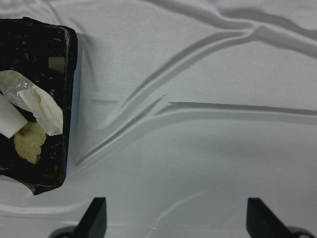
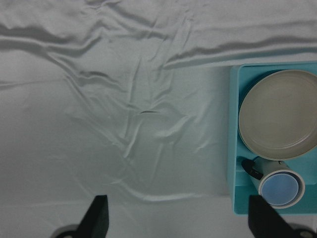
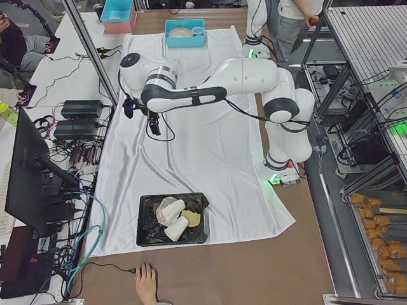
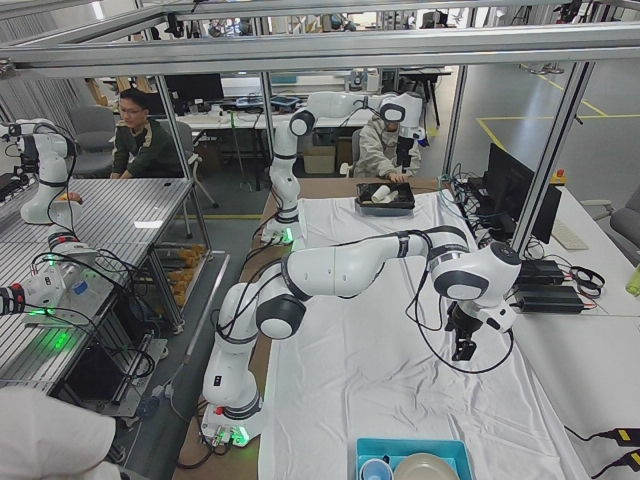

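Note:
My left gripper is open and empty above the white cloth (image 3: 216, 159), beside a black tray (image 1: 62, 148) holding crumpled wrappers (image 1: 44, 111), a white roll or cup (image 1: 7, 119) and a yellowish sponge-like piece (image 1: 29, 141). In the camera left view this gripper (image 3: 154, 124) hangs over the cloth. My right gripper is open and empty beside a teal bin (image 2: 233, 129) with a beige plate (image 2: 277, 114) and a mug (image 2: 280, 188). The camera right view shows that gripper (image 4: 463, 343) above the cloth.
A monitor (image 3: 28, 178), black boxes and cables line the side table. A metal-topped bench (image 3: 362, 44) stands across from it. A person's hand (image 3: 146, 283) rests at the brown table edge near the black tray. The middle of the cloth is mostly clear.

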